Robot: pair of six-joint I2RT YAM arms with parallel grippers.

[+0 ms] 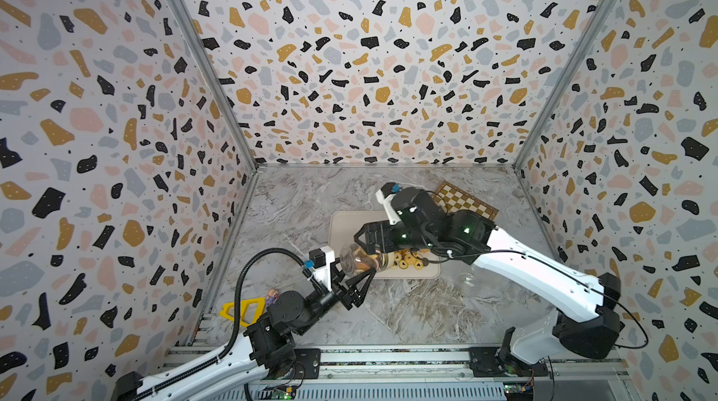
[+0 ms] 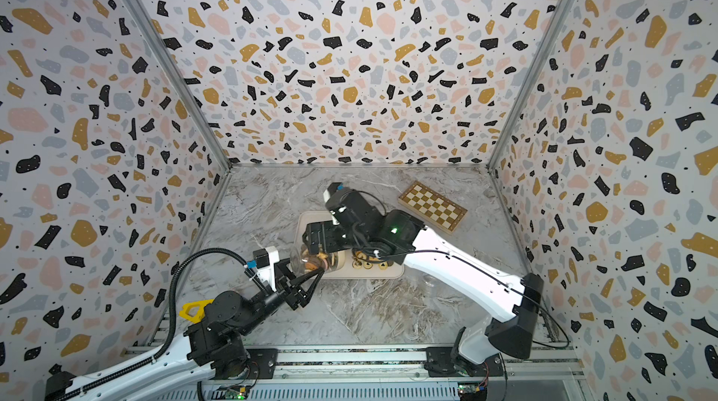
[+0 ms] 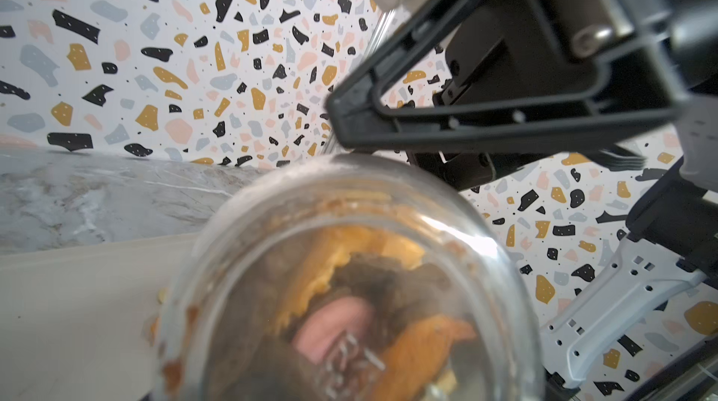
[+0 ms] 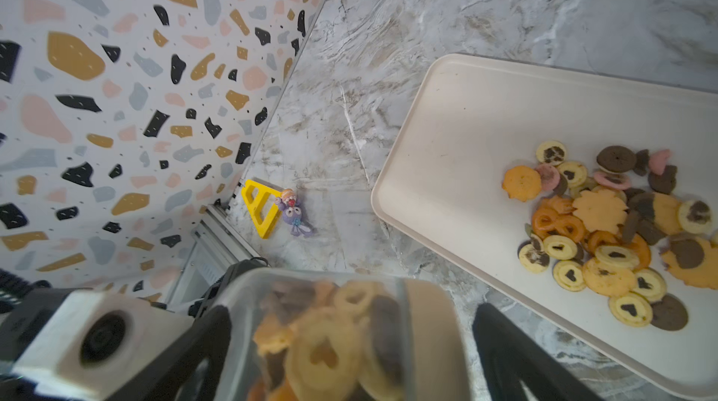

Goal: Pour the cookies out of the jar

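Observation:
The clear jar (image 4: 321, 341), full of cookies, is held up off the table by the tray's left end, lying on its side. In the left wrist view its round end (image 3: 351, 304) fills the lower middle. One black finger (image 3: 478, 128) of my right gripper lies above the jar's upper edge; my left gripper's fingers are hidden, so its grip is unclear. My right gripper is open around the jar, with a gap on the right side. A cream tray (image 4: 478, 109) holds a heap of loose cookies (image 4: 598, 214).
A chessboard (image 2: 433, 205) lies at the back right. A yellow letter A (image 4: 259, 206) and a small purple figure (image 4: 293, 218) sit at the left edge. Bare marble shows behind and in front of the tray. Both arms are close together over the tray.

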